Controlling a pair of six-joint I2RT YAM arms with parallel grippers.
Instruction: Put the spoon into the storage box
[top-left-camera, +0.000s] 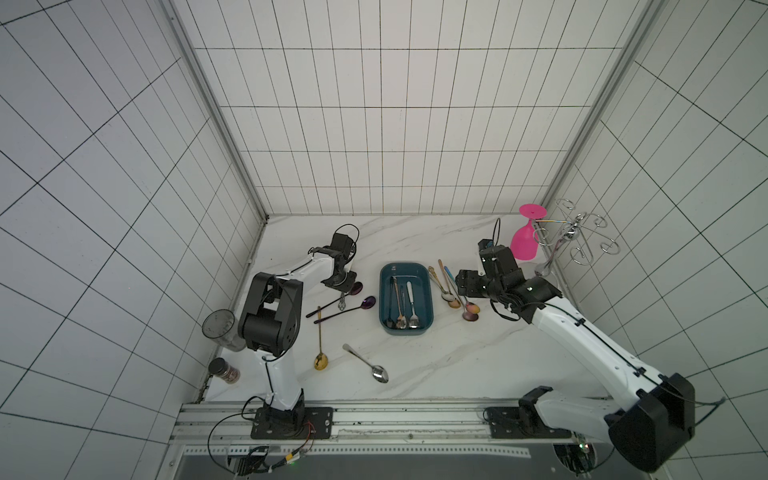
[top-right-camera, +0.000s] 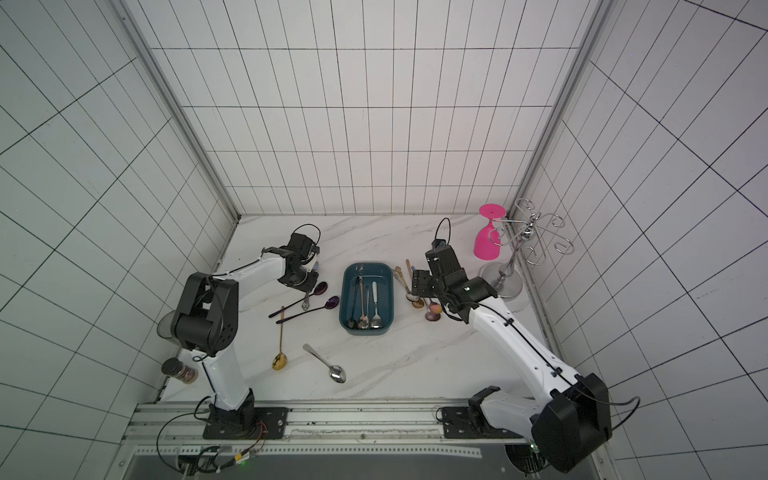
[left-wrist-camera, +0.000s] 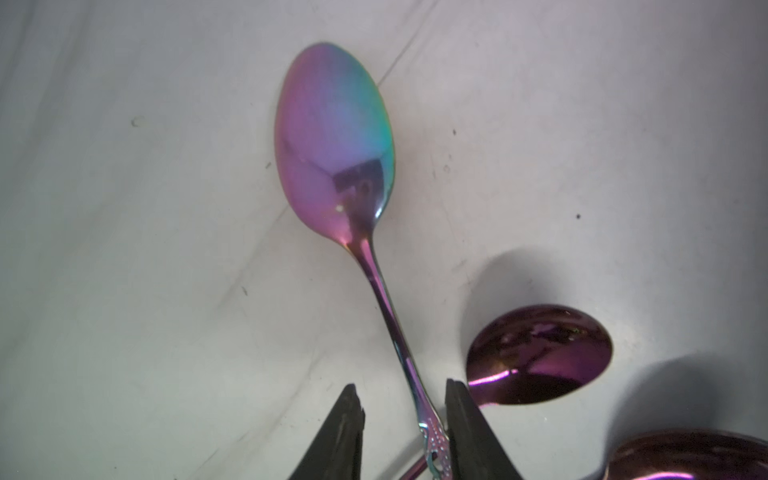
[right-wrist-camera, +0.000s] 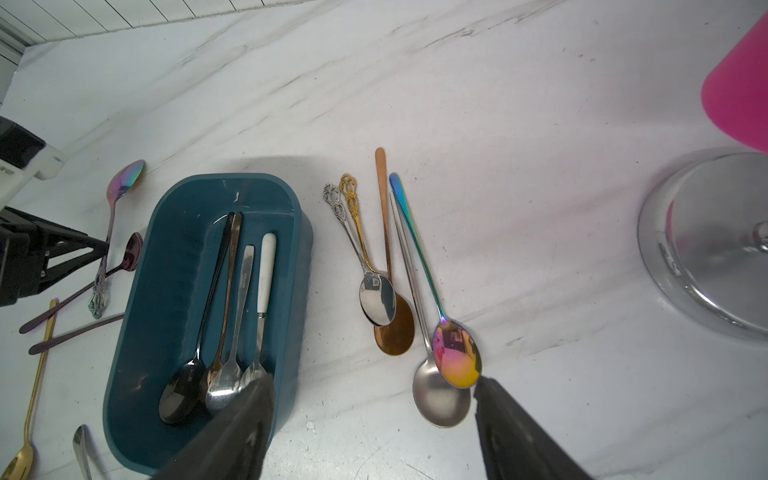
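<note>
The teal storage box (top-left-camera: 427, 304) sits mid-table holding several spoons. My left gripper hangs open over a rainbow spoon (left-wrist-camera: 332, 136) whose decorated handle runs between the fingertips in the left wrist view. Two dark purple spoons (top-left-camera: 369, 301) lie beside it, left of the box. My right gripper is open to the right of the box, above a group of spoons (right-wrist-camera: 452, 352) in several finishes.
A gold spoon (top-left-camera: 321, 360) and a silver spoon (top-left-camera: 379, 373) lie toward the front. A pink glass (top-left-camera: 525, 240) and metal stand (top-left-camera: 569, 232) are at back right, jars (top-left-camera: 224, 369) at far left. The back middle is clear.
</note>
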